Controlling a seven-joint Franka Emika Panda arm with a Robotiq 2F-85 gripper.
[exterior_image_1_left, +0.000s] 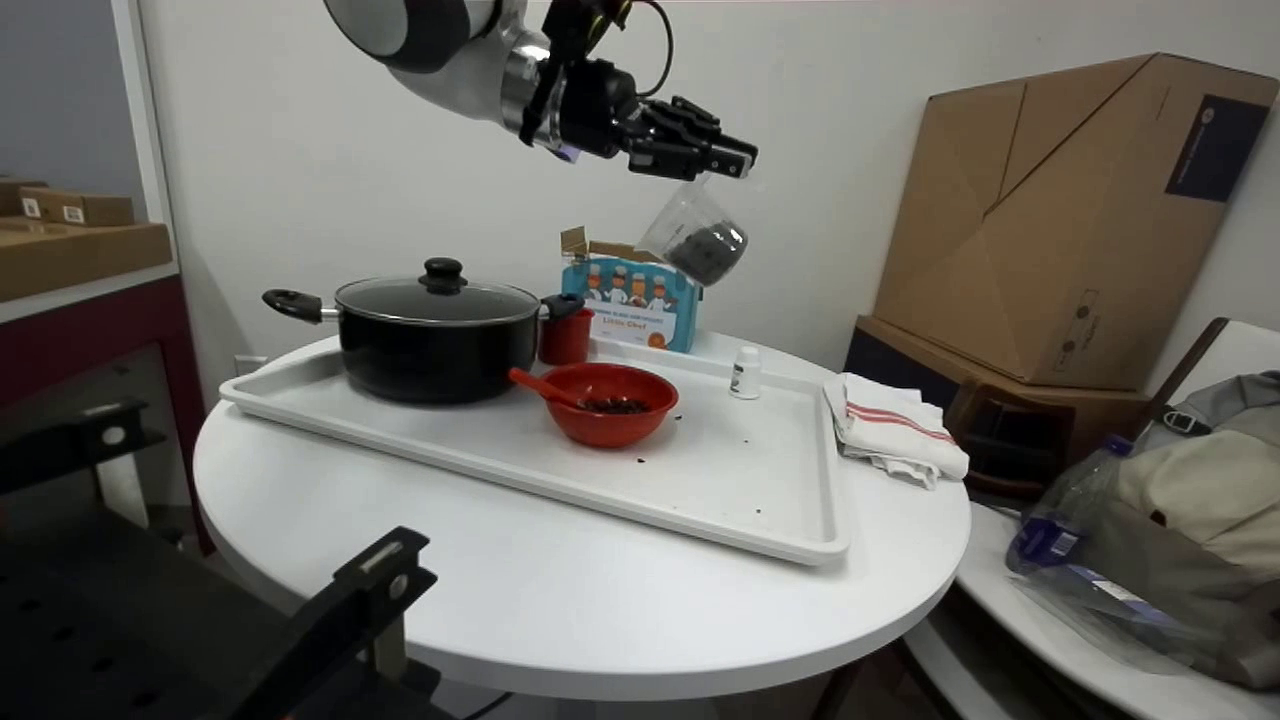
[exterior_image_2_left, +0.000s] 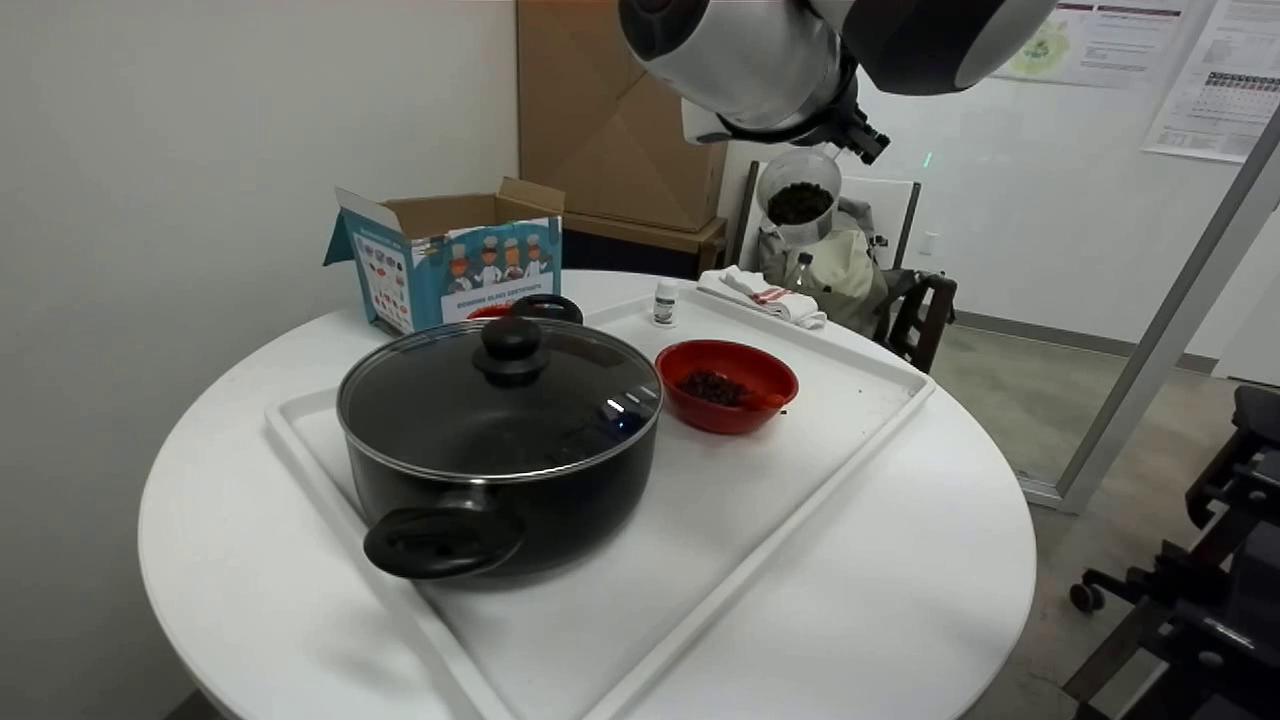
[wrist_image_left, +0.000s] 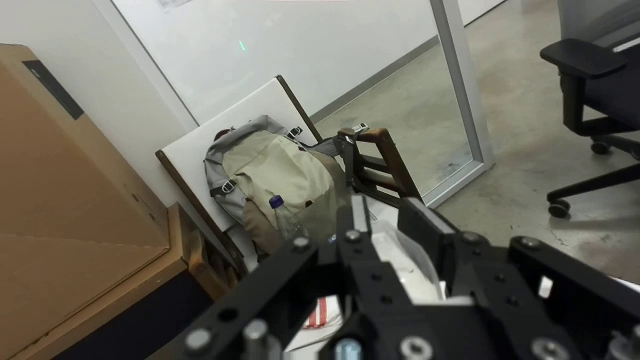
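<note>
My gripper (exterior_image_1_left: 734, 161) is shut on the rim of a clear plastic cup (exterior_image_1_left: 679, 218), high above the tray. Dark pieces fill the lower part of the cup, which hangs tilted, as exterior view 2 also shows with the dark contents (exterior_image_2_left: 800, 204) inside. Below and to the left in exterior view 1 sits a red bowl (exterior_image_1_left: 614, 425), with similar dark pieces and a red spoon (exterior_image_1_left: 542, 386) in it. In the wrist view the cup's pale wall (wrist_image_left: 420, 264) shows between the fingers.
A lidded black pot (exterior_image_1_left: 438, 348) stands on the white tray (exterior_image_1_left: 720, 510), with a red cup (exterior_image_1_left: 566, 338) behind it. A small white bottle (exterior_image_1_left: 745, 374) stands right of the bowl. Beyond are an open blue box (exterior_image_1_left: 636, 300) and a folded towel (exterior_image_1_left: 894, 426). Crumbs dot the tray.
</note>
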